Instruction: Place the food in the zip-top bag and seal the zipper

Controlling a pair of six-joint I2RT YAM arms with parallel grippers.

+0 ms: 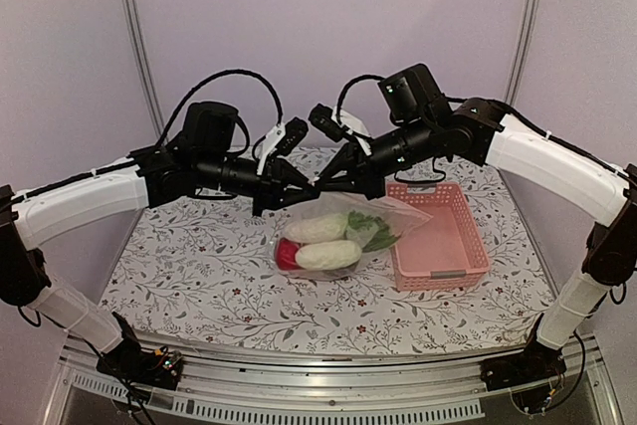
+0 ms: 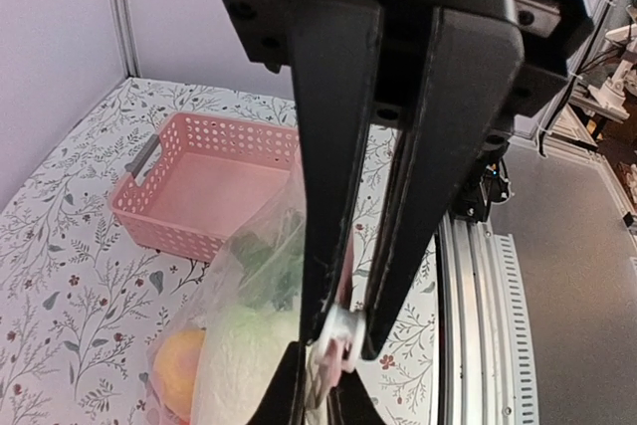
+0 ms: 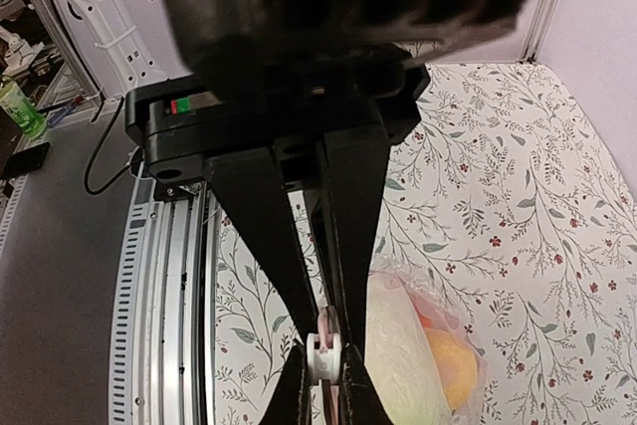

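Observation:
The clear zip-top bag [image 1: 328, 208] lies mid-table, holding pale green and leafy vegetables [image 1: 328, 254], a red item [image 1: 288, 254] and an orange-yellow one [image 2: 177, 370]. Its pinkish zip edge is raised between my two grippers, which meet nearly tip to tip. My left gripper is shut, the thin zip edge running between its fingers. Opposite it, my right gripper is shut on the small white slider [image 3: 323, 357]. How much of the zip is closed cannot be made out.
A pink basket [image 1: 468, 221], empty, stands right of the bag, whose loose corner overlaps the basket's near-left side. Bare patterned tablecloth [image 1: 189, 271] lies to the left and in front.

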